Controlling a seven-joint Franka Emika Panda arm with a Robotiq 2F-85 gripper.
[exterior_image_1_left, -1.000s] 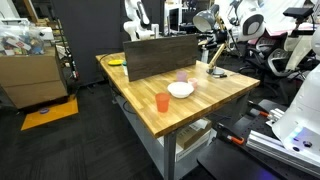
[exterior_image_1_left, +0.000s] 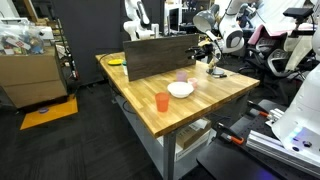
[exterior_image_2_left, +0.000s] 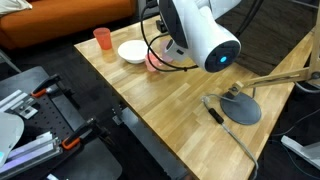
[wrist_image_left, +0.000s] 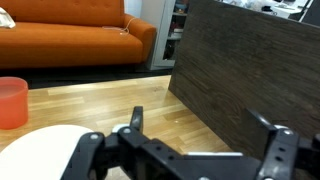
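My gripper stands open, its two dark fingers apart at the bottom of the wrist view with nothing between them. A red cup (wrist_image_left: 12, 102) is at the left edge there, and a white bowl (wrist_image_left: 45, 152) lies in front of the left finger. In exterior view 1 the gripper (exterior_image_1_left: 197, 51) is over the far part of the table, beyond the red cup (exterior_image_1_left: 162, 102), the white bowl (exterior_image_1_left: 180, 90) and a pink cup (exterior_image_1_left: 181, 76). Exterior view 2 shows a pinkish cup (exterior_image_2_left: 157, 61) beside the bowl, close to the arm; the fingertips are hard to make out there.
A dark upright panel (wrist_image_left: 235, 75) runs along the table's back edge. A wooden-armed stand on a round grey base (exterior_image_2_left: 240, 108), with a cable, occupies the robot's end. Bare wood (exterior_image_2_left: 160, 98) lies along the front. An orange couch (wrist_image_left: 70, 35) stands beyond the table.
In exterior view 1 the arm has come lower and leftward, further over the table. The cups and bowl look unmoved.
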